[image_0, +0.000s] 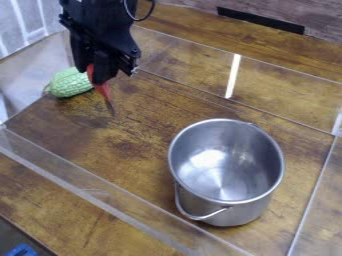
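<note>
My black gripper (98, 72) hangs at the upper left, above the wooden board, with a thin red-handled item, like a small spoon or scoop, pointing down from between its fingers. A pale green bitter-gourd-like vegetable (67, 84) lies just behind it at the left. A steel pot (225, 170) with a wire handle stands upright and empty at the right front.
Clear low walls or strips edge the wooden board (134, 150) on several sides. The middle and back right are clear. A blue object (19, 249) shows at the bottom left corner.
</note>
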